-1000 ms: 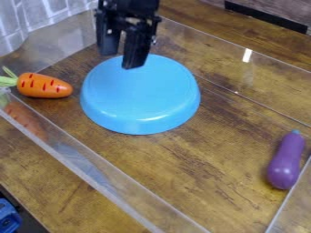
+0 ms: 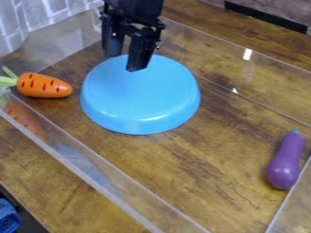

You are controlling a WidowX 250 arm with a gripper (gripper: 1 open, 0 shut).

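Note:
The black gripper (image 2: 126, 55) hangs at the top centre, over the rear part of an upturned light blue bowl or dome (image 2: 140, 98). Its fingers point down, and whether they are open or shut is hard to tell. A toy orange carrot (image 2: 42, 85) with green leaves lies left of the blue piece. A purple toy eggplant (image 2: 285, 161) lies at the right.
Clear walls border the wooden surface (image 2: 183, 182) on the left and along the lower right. A blue object (image 2: 6, 218) sits outside at the lower left. The middle right and bottom centre are free.
Over the last second the gripper has shifted slightly. The carrot, eggplant and blue piece have not moved.

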